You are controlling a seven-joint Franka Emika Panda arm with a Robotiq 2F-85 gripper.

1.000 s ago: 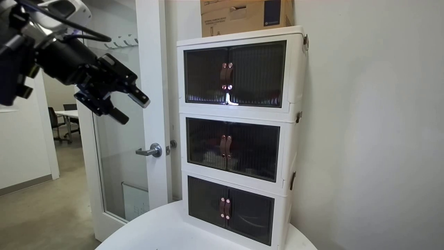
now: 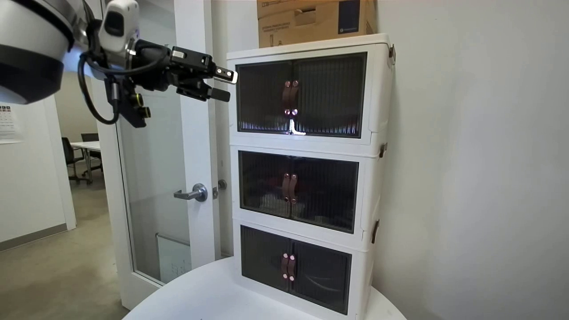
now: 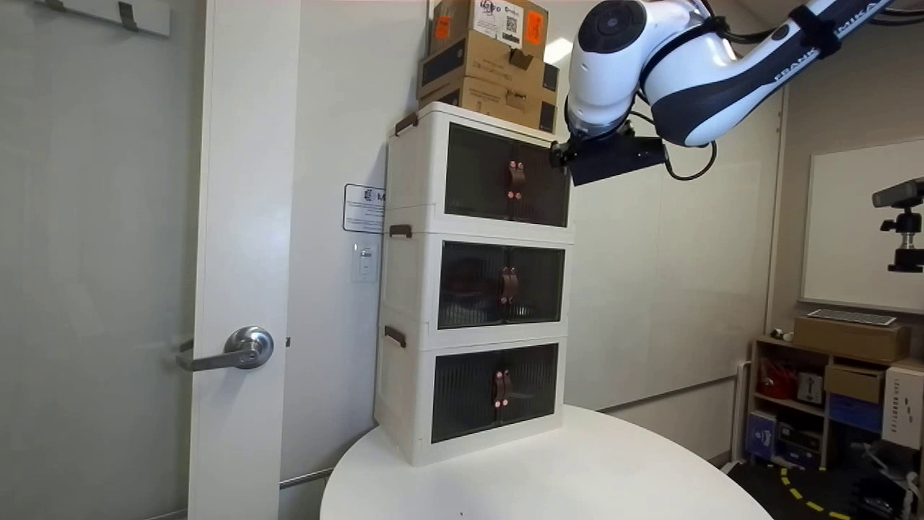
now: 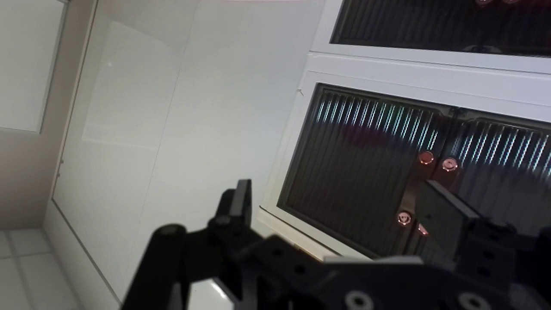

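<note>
A stack of three white cabinets (image 2: 298, 143) has dark ribbed double doors, all shut, each pair with brown strap handles. At the upper left in exterior view 1, my gripper (image 2: 224, 85) is open, level with the top cabinet's doors (image 2: 330, 96). Its fingers point toward them with nothing between. In the wrist view, which looks upside down, the fingers (image 4: 447, 212) stand wide apart, one overlapping the top handles (image 4: 413, 186). Contact with them does not show. The arm (image 3: 606, 78) hides the upper right of the top cabinet in exterior view 2; the fingertips are hidden there.
Cardboard boxes (image 3: 494, 74) sit on top of the stack. Below, the round white table (image 3: 554, 485) is bare in front of the cabinets. A glass door with a lever handle (image 2: 192, 192) stands to the left, and a wall (image 2: 474, 160) runs along the right.
My gripper has moved right and up toward the top cabinet, turning from a downward slant to nearly level. Its fingers remain apart. The cabinet doors look the same.
</note>
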